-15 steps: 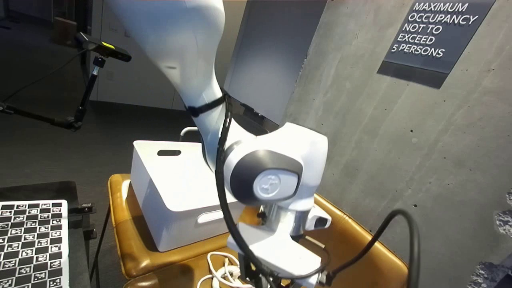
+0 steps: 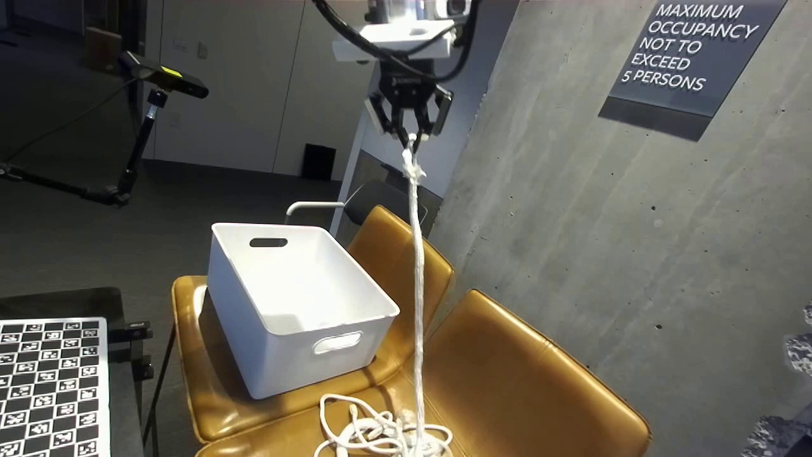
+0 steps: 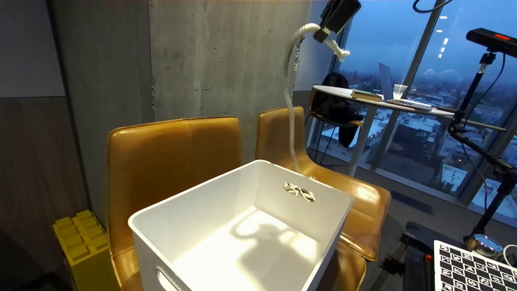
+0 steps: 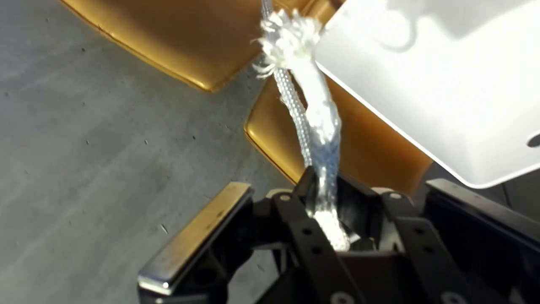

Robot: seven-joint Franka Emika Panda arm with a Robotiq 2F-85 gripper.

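Observation:
My gripper [image 2: 413, 141] is high above the chairs, shut on a white rope [image 2: 418, 251] close to its frayed end. From the fingers the rope hangs down to a loose coil [image 2: 373, 434] on the nearer chair. In exterior view 2 the gripper [image 3: 322, 34] shows at the top, with the rope [image 3: 291, 116] arching out of one side and its short tail out of the other. The wrist view has the frayed rope end [image 4: 291, 40] sticking out past the fingertips. An empty-looking white bin [image 2: 320, 344] stands on the adjoining chair, left of the hanging rope in exterior view 1.
A concrete wall [image 2: 548, 228] rises behind the tan chairs [image 2: 517, 365]. A checkered board [image 2: 53, 388] lies at the left, with a camera on a stand [image 2: 163, 76] beyond it. Open air surrounds the bin's top.
A second ago the arm was low over the nearer chair, in front of the bin. It has risen far upward, and a length of rope now hangs from the gripper.

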